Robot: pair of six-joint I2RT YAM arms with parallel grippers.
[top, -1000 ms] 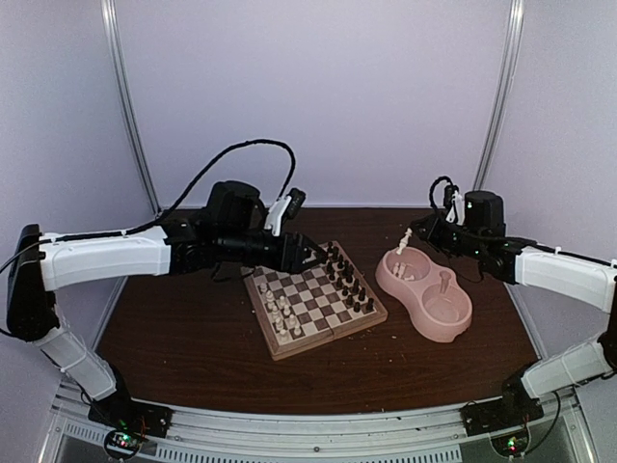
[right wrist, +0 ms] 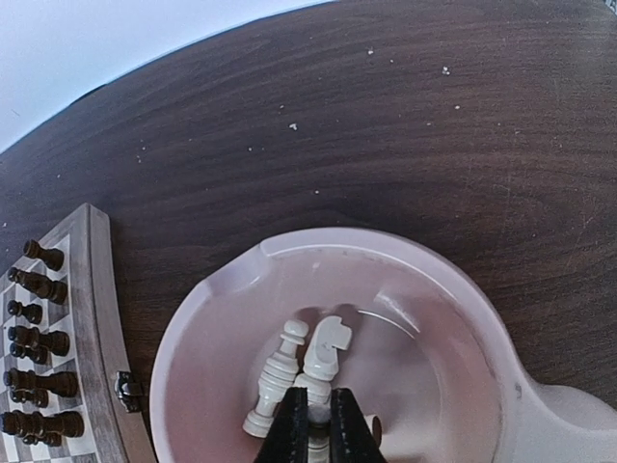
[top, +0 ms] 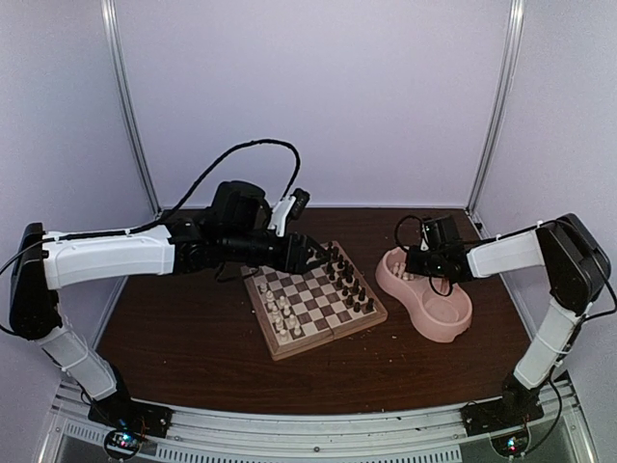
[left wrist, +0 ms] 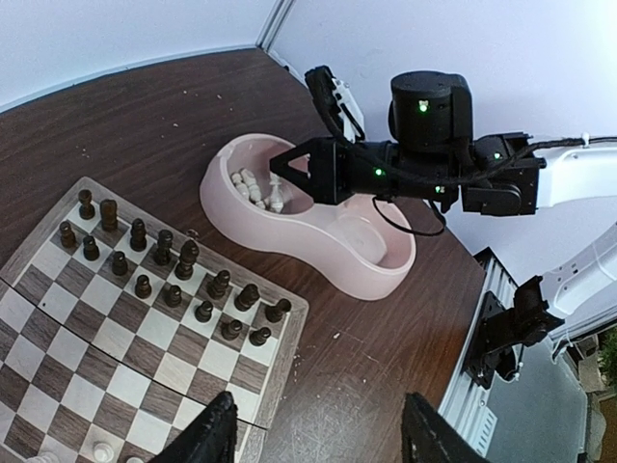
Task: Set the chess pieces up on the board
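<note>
The chessboard (top: 318, 318) carries dark pieces along its right side and white pieces on its left part. Right of it is the pink two-part tray (top: 434, 328), with white pieces lying in its far compartment. My right gripper is down in that compartment, shut on a white piece; a white knight (right wrist: 328, 342) and another white piece (right wrist: 275, 376) lie just beyond its fingers. My left gripper hangs open above the board, with nothing between its fingertips.
Dark table (top: 174, 357) is clear around the board and in front of the tray. Panels stand at the back and sides.
My right gripper has come down into the tray's far compartment; the white piece it held raised above the tray is now low inside. The left arm has barely moved.
</note>
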